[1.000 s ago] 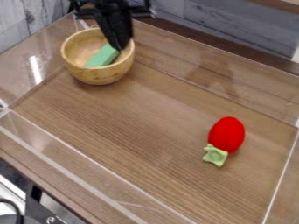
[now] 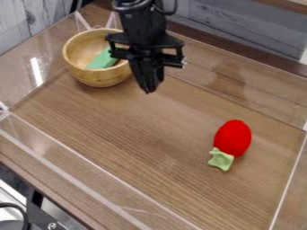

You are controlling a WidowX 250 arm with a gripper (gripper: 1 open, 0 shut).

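Observation:
My black gripper (image 2: 149,81) hangs over the table at the upper middle, just right of a tan bowl (image 2: 77,57) that holds a green object (image 2: 100,60). Its fingers look shut, with nothing visible between them. A red oval object (image 2: 234,136) lies at the right, with a small pale green piece (image 2: 221,158) at its lower end.
The wooden table (image 2: 120,153) is clear in the middle and front. A dark brown edge (image 2: 258,36) runs along the back right. A black cable lies at the lower left corner.
The gripper has moved right from above the bowl, toward the middle of the table. The bowl and red object look unmoved.

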